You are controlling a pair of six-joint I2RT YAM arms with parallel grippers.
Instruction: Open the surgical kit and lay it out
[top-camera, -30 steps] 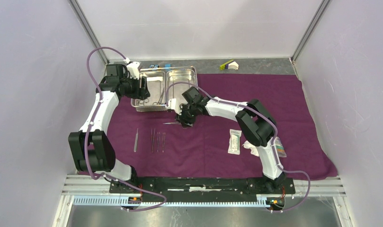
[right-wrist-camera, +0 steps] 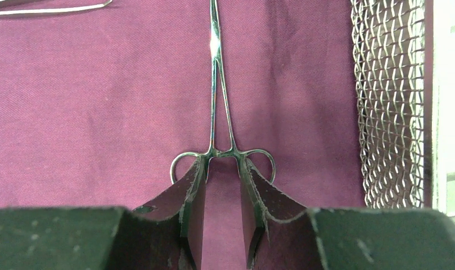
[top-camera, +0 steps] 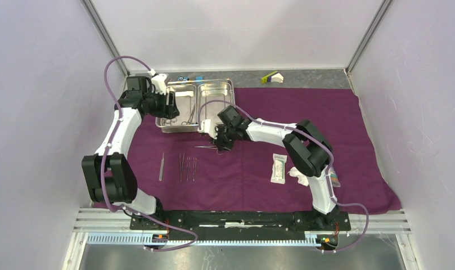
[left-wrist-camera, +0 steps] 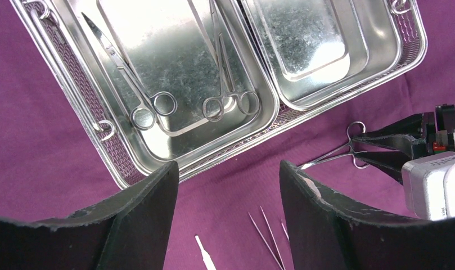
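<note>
A steel tray [top-camera: 194, 129] with two compartments holds scissors [left-wrist-camera: 135, 84] and clamp-type instruments [left-wrist-camera: 225, 90] in its left compartment; the right one looks empty. My left gripper [top-camera: 170, 104] hangs over the left compartment, fingers apart, nothing between them. My right gripper is low over the purple cloth just in front of the tray, its fingertips in the ring handles of a hemostat [right-wrist-camera: 216, 73] held just off the cloth, one tip at each ring, with a gap between them. Straight slim instruments [top-camera: 188, 167] and a scalpel handle [top-camera: 161, 167] lie in a row on the cloth.
A packaged item [top-camera: 278, 169], white gauze [top-camera: 298, 175] and a bag [top-camera: 334, 177] lie on the right, partly hidden by the right arm. Small objects [top-camera: 273, 77] sit on the back strip. The cloth's back right is clear.
My right gripper and the hemostat under it have shifted very slightly to the right and toward the front. The left arm has not visibly moved.
</note>
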